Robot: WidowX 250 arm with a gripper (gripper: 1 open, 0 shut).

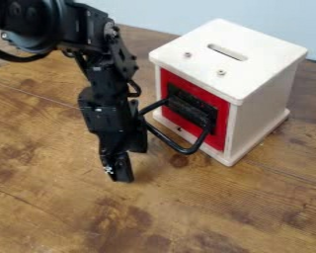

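The black robot arm comes down from the upper left, with its gripper [121,158] low over the wooden table, left of a white wooden box [253,99]. The box has a slot and screws on top, and a red front [224,143] with a black panel and a black loop handle [188,149] sticking out toward the gripper. The gripper's fingers point down near the tabletop; whether they are open or shut is unclear.
Bare wooden table [188,212] spreads across the foreground and to the left. A pale wall or surface stands behind the box at the upper right.
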